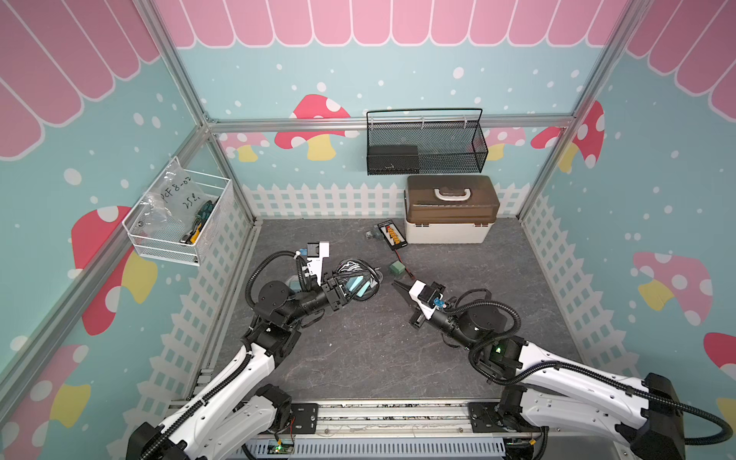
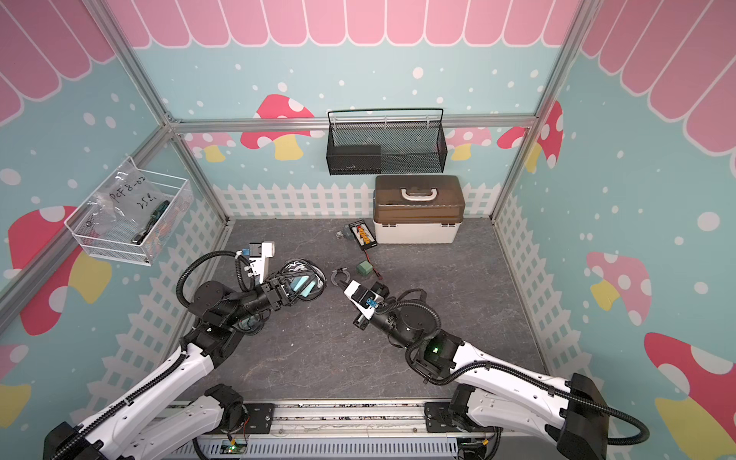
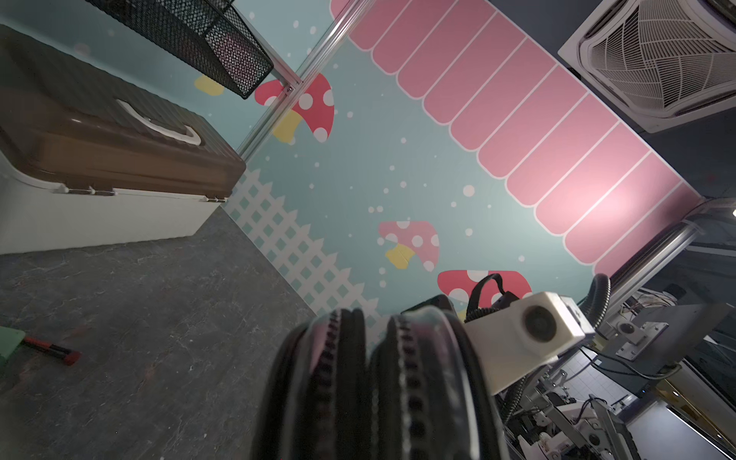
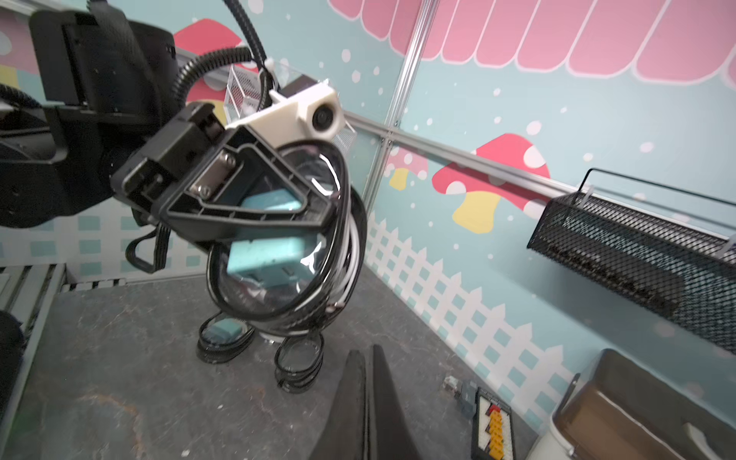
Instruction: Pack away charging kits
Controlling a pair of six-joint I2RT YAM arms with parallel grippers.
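Note:
A clear round case [image 4: 268, 268] with a black rim, holding light-blue pieces and cables, hangs at my left gripper, which is shut on it. In both top views it is left of centre. My right gripper is shut, nothing seen between its fingers, and points toward the case from a short distance at the right. More coiled cables [image 4: 297, 375] with a blue piece [image 4: 224, 331] lie on the floor behind the left gripper. The brown-lidded box [image 1: 452, 211] stands closed at the back right.
A green block [image 1: 396, 267] and a board with yellow pieces [image 1: 391, 234] lie near the box. A black mesh basket [image 1: 452, 153] hangs on the back wall, a white wire basket [image 1: 161, 237] on the left. The front and right floor are fairly clear.

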